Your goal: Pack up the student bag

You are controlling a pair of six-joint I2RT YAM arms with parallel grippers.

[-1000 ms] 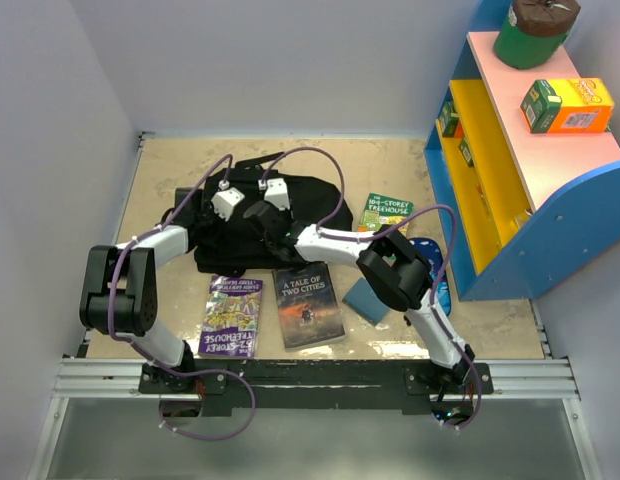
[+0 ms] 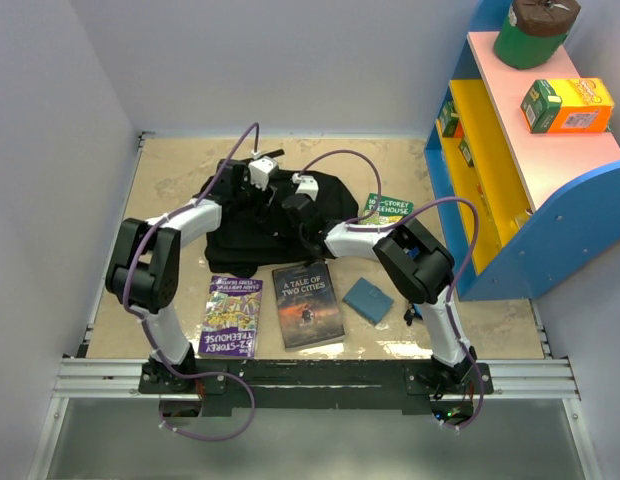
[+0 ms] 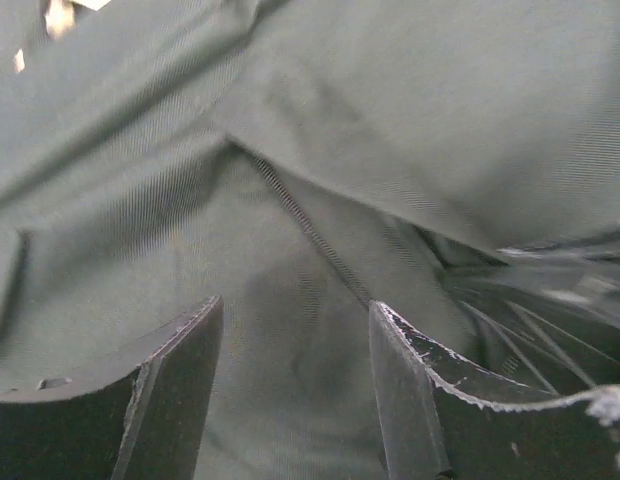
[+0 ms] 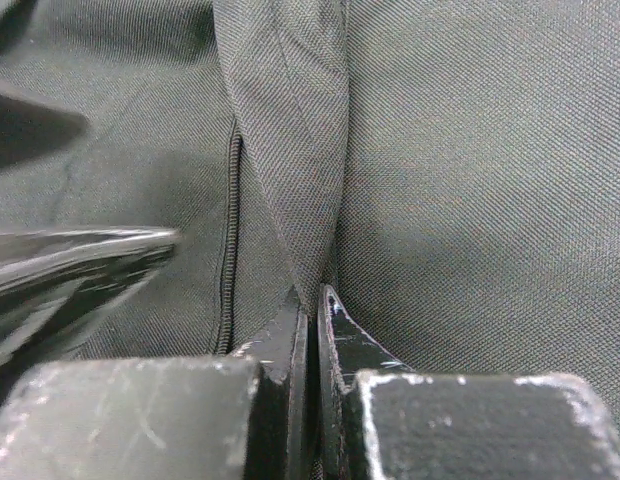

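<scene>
A black backpack (image 2: 240,245) lies at the back of the table. My left gripper hovers open over its fabric, where a zip (image 3: 305,225) shows. My right gripper is shut on a fold of the bag's fabric (image 4: 295,150), beside the same zip (image 4: 229,230). A purple Treehouse book (image 2: 230,316), A Tale of Two Cities (image 2: 308,308), a green Treehouse book (image 2: 388,208) and a small blue item (image 2: 368,300) lie around the bag, the green book partly hidden by the right arm.
A blue shelf unit (image 2: 535,260) with yellow and pink shelves stands on the right, holding boxes and a green container (image 2: 520,40). Bare table (image 2: 160,180) shows at the back left.
My left arm has moved right and toward the back over the bag. My right gripper has shifted right, and the bag's fabric has moved right with it.
</scene>
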